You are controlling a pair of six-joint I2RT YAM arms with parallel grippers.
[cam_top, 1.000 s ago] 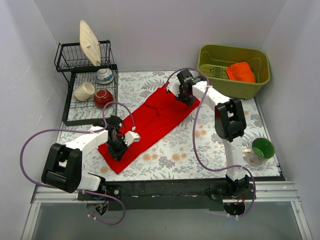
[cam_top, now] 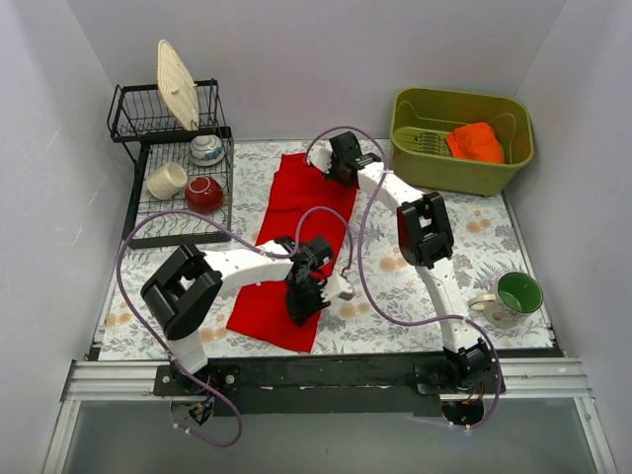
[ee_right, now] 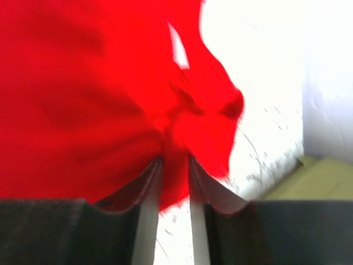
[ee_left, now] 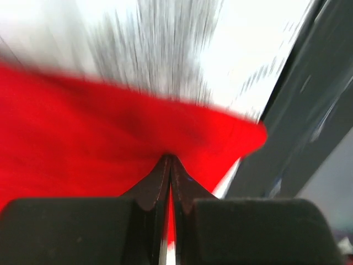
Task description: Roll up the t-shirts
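A red t-shirt (cam_top: 286,222) lies flat as a long strip across the table, from the back wall to the front edge. My left gripper (cam_top: 300,314) is over its front end, and in the left wrist view the fingers (ee_left: 160,187) are shut with red cloth at their tips. Any thin fold pinched there is hard to make out. At the back end my right gripper (cam_top: 340,178) is low over the shirt. In the right wrist view its fingers (ee_right: 149,187) stand a little apart, just above loose creases, and no cloth shows clamped between them.
An olive bin (cam_top: 513,168) holding orange cloth (cam_top: 476,142) stands at the back right. A dish rack (cam_top: 138,212) with crockery is on the left. A green-lined mug (cam_top: 518,296) sits at the right. The patterned tabletop right of the shirt is otherwise bare.
My left arm has swung right, and the shirt's front end has come along, turning the strip from slanted to nearly upright. The right gripper and the shirt's back end have shifted left.
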